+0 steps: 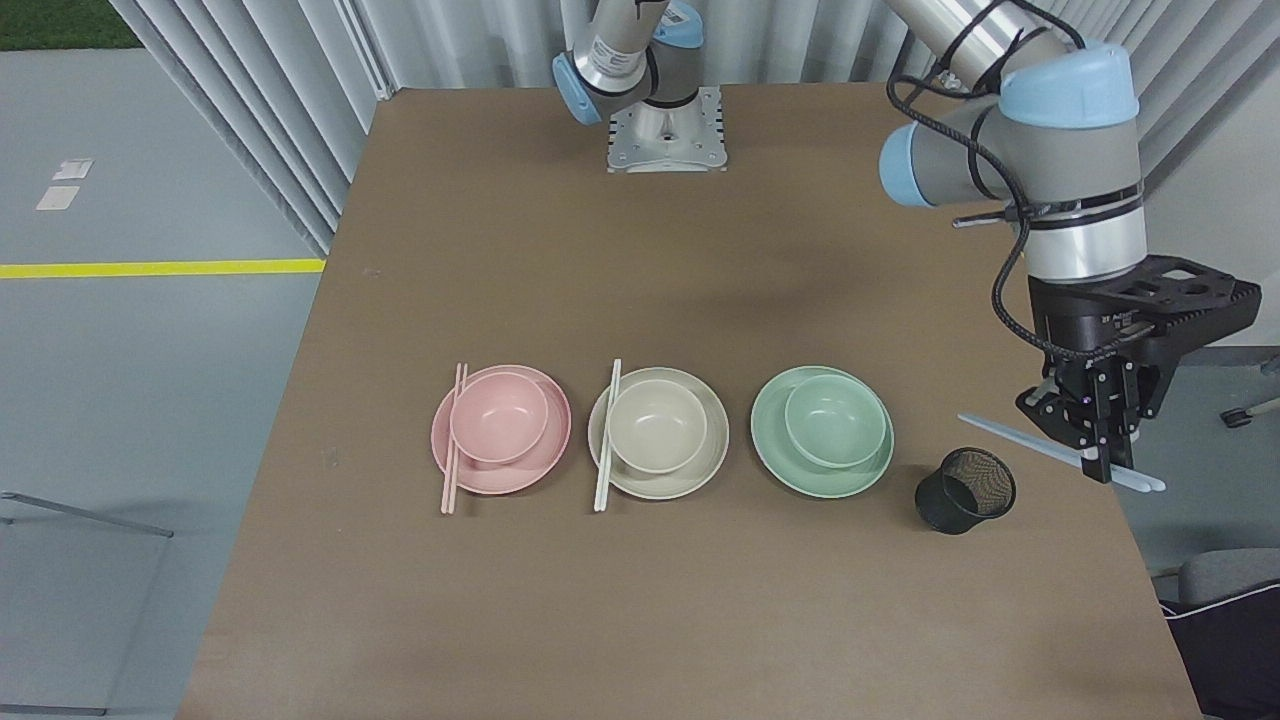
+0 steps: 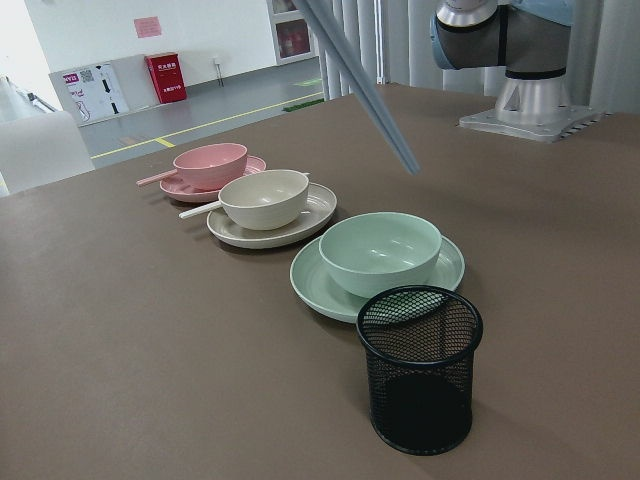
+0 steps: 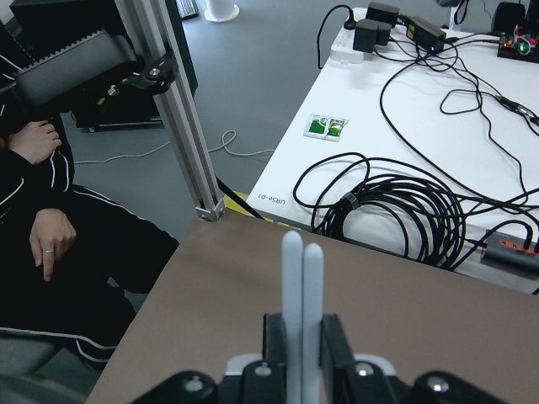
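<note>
My gripper (image 1: 1098, 444) is at the table's right side, shut on a pair of pale blue chopsticks (image 1: 1008, 434), which also show at the top of the left view (image 2: 370, 95) and upright in the wrist view (image 3: 301, 311). Below left of it stands a black mesh cup (image 1: 966, 492), empty. Left of the cup sit a green bowl (image 1: 835, 420) on a green plate, a cream bowl (image 1: 657, 426) on a cream plate with white chopsticks (image 1: 605, 462) on its left side, and a pink bowl (image 1: 499, 418) on a pink plate with pink chopsticks (image 1: 449, 474).
My arm's base (image 1: 666, 150) stands at the back. The wrist view looks past the table's edge at a seated person (image 3: 46, 219), a metal post (image 3: 173, 118) and a white table with cables (image 3: 421, 126). The table's front is clear.
</note>
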